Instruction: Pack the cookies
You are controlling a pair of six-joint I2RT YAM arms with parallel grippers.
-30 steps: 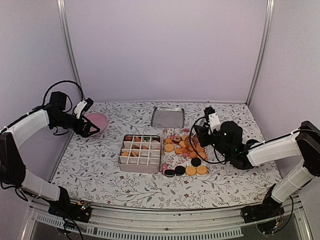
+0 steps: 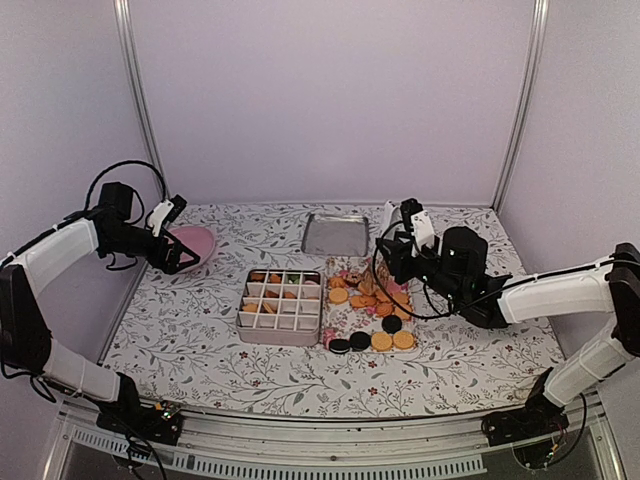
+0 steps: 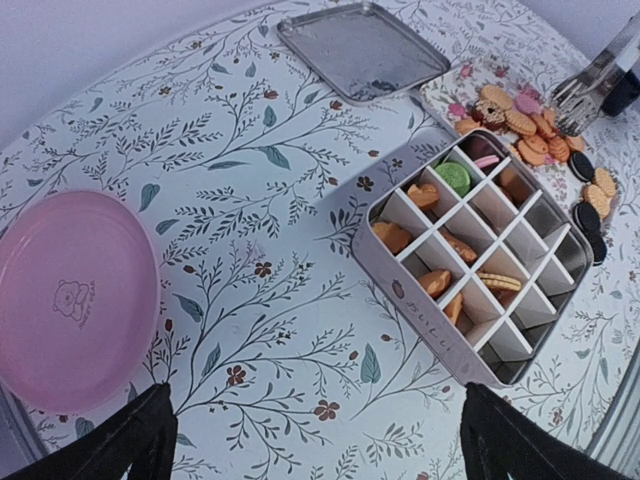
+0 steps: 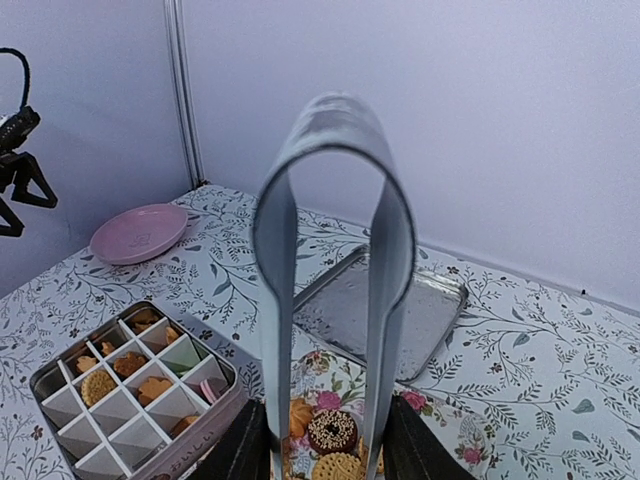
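Observation:
A divided box (image 2: 279, 335) with white compartments stands at mid-table, some compartments holding cookies. To its right, assorted cookies (image 2: 382, 341) lie on a floral mat (image 2: 343, 322): sandwich, dark and light rounds. My right gripper holds metal tongs (image 4: 274, 300) upright over the mat, its fingers either side of them; the tongs' lower ends are out of frame or hard to make out. My left gripper is open and empty at the left, above the table near the pink plate (image 3: 75, 300).
An empty metal tray (image 2: 335, 235) lies at the back centre. The table's left front and the space between plate and box are clear. Walls close in the back and sides.
My right arm has risen and shifted slightly left with the tongs, which now stand higher over the mat. The left arm and the box look unchanged.

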